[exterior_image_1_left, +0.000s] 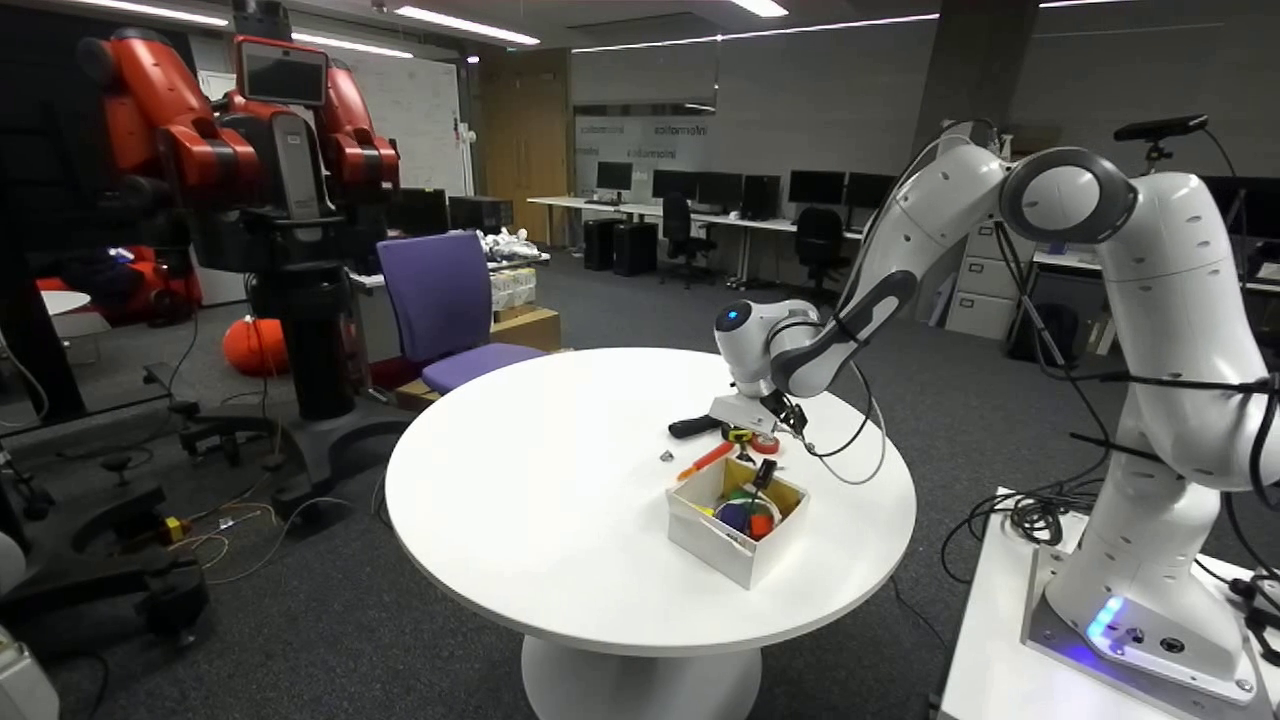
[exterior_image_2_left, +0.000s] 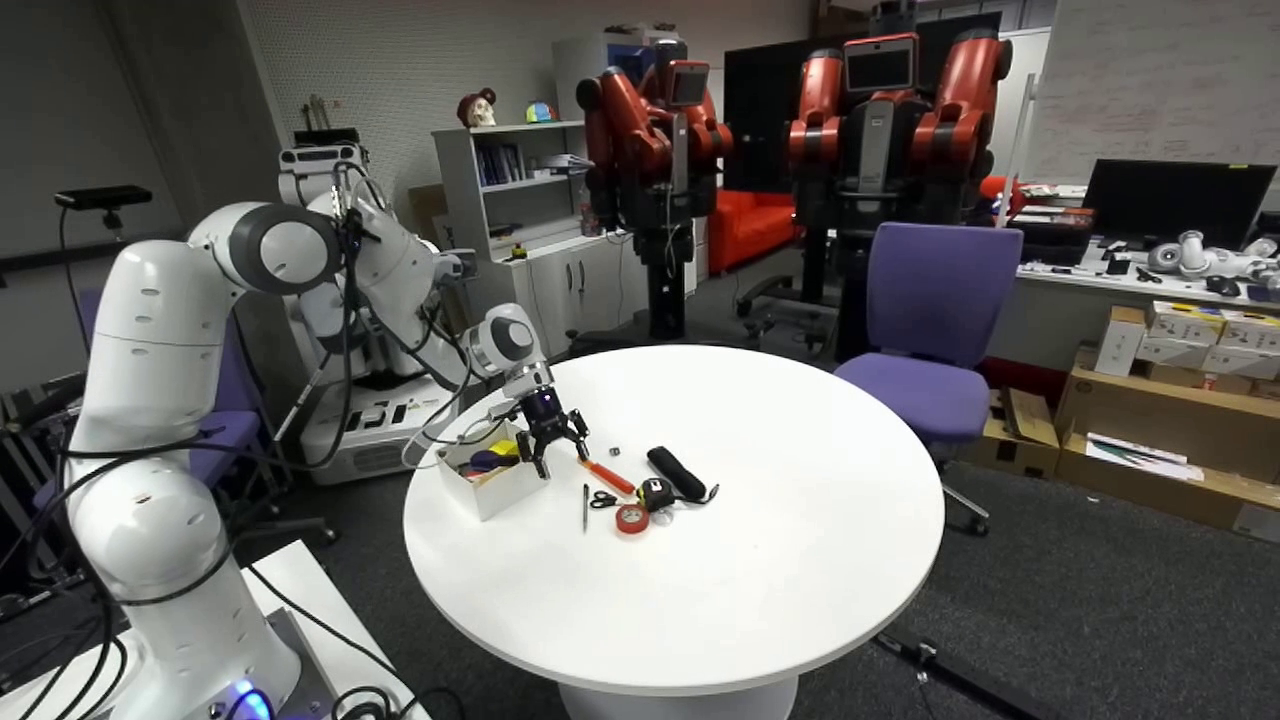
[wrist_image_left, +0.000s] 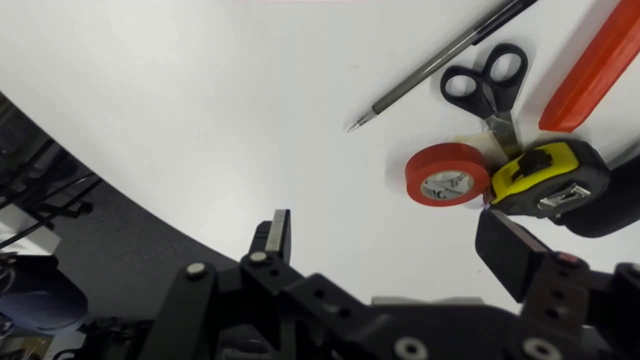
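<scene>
My gripper is open, its two black fingers wide apart with nothing between them. In the wrist view it hangs over bare tabletop, beside a roll of red tape (wrist_image_left: 447, 174). Touching the tape is a yellow and black tape measure (wrist_image_left: 543, 177). Black-handled scissors (wrist_image_left: 489, 90) and a grey pen (wrist_image_left: 426, 69) lie further up, along with an orange-red tool (wrist_image_left: 594, 69). From the second exterior view, the gripper (exterior_image_2_left: 561, 451) appears close by an open white box (exterior_image_2_left: 510, 490) holding several coloured items.
A black elongated object (exterior_image_2_left: 677, 473) lies beside the tape measure, and a small metallic piece (exterior_image_2_left: 614, 451) sits near the orange-red tool. The round white table (exterior_image_1_left: 528, 480) is clear over most of its surface. A cable loop (exterior_image_1_left: 882, 450) hangs from the arm.
</scene>
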